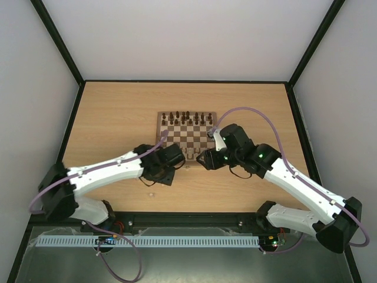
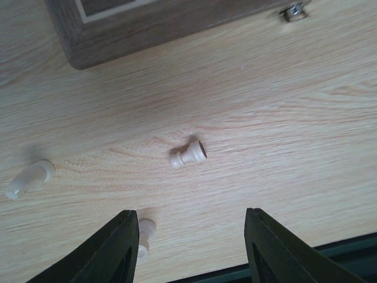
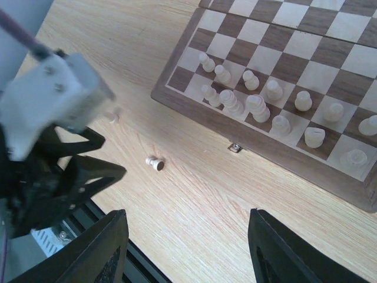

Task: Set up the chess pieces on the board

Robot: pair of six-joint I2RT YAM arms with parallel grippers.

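Light pieces stand in the near rows of the chessboard [image 3: 297,44], among them a light piece [image 3: 314,137] by the near edge. Dark pieces [image 1: 187,116] fill its far side. Off the board, a pale pawn [image 2: 188,154] lies on its side on the table. Two more pale pieces are near it, one to the left [image 2: 30,177] and another [image 2: 145,236] close to a finger of my left gripper. That gripper's fingers are apart with nothing between them. My right gripper is open and empty over bare table beside the board.
A metal clasp [image 3: 234,147] juts from the board's near edge. The dark frame rail [image 1: 177,219] borders the table in front. Both arms reach close together near the board's front. Bare wood lies left of the board.
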